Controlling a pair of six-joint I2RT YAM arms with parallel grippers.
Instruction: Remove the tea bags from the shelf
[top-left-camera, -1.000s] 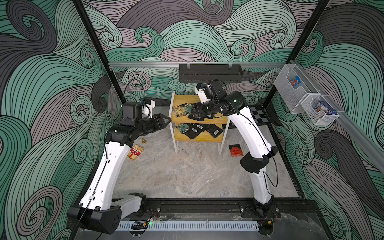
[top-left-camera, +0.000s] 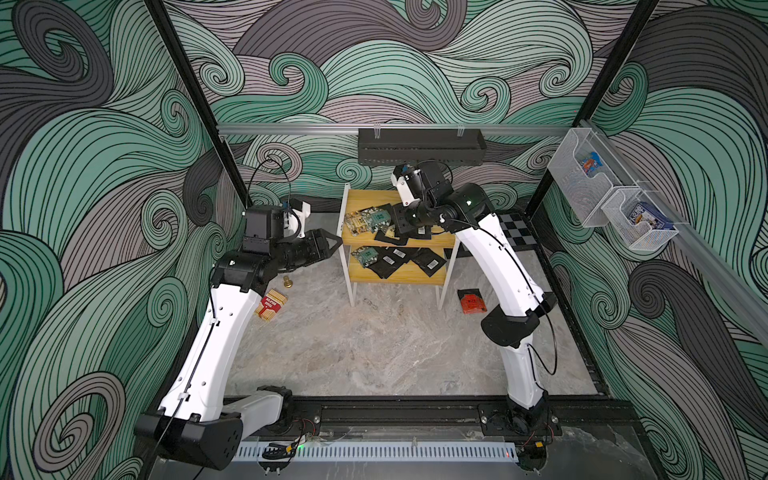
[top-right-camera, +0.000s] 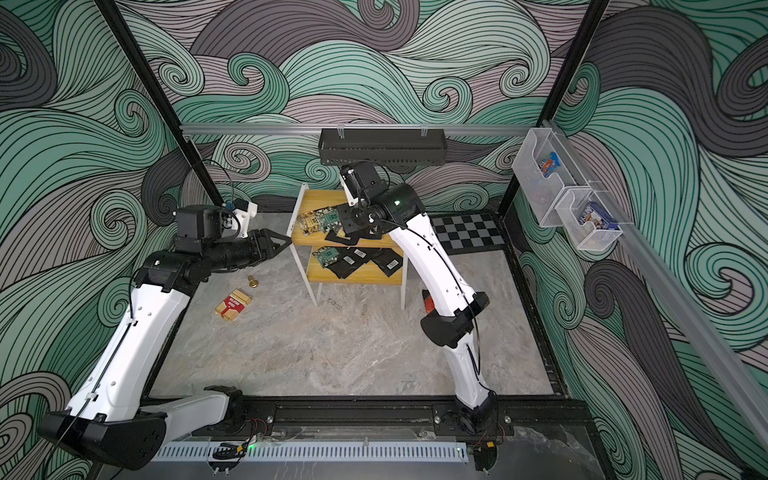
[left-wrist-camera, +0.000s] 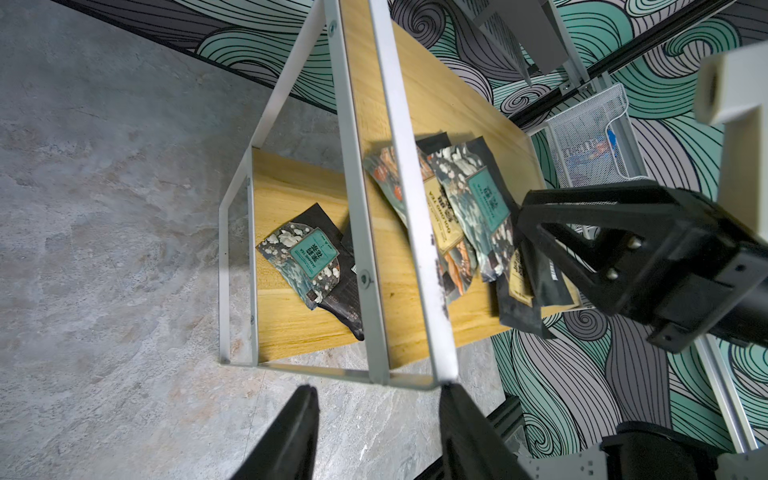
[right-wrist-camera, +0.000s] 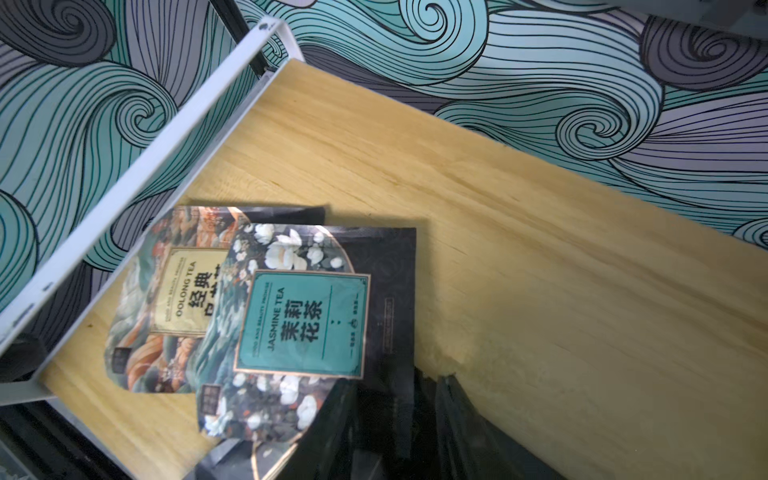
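Observation:
On the top board of the wooden shelf (right-wrist-camera: 576, 304) lie an oolong tea bag (right-wrist-camera: 180, 292) with a cream label and, overlapping it, a jasmine tea bag (right-wrist-camera: 304, 320) with a teal label. More dark tea bags sit toward the front edge, partly hidden. My right gripper is over the jasmine bag's dark lower corner, its fingers apart; whether they touch the bag cannot be told. On the lower board, another jasmine bag (left-wrist-camera: 312, 252) rests beside several black bags (top-left-camera: 392, 260). My left gripper stands open and empty outside the shelf's left side.
A white metal frame (left-wrist-camera: 360, 240) edges the shelf near my left gripper. Left on the floor lie a red and yellow packet (top-left-camera: 270, 305) and a small brass item (top-left-camera: 287, 281); right is a red-black packet (top-left-camera: 472, 301). Floor in front is clear.
My right gripper has shifted slightly to the right along the top board, uncovering more of the jasmine bag. The left arm looks unmoved.

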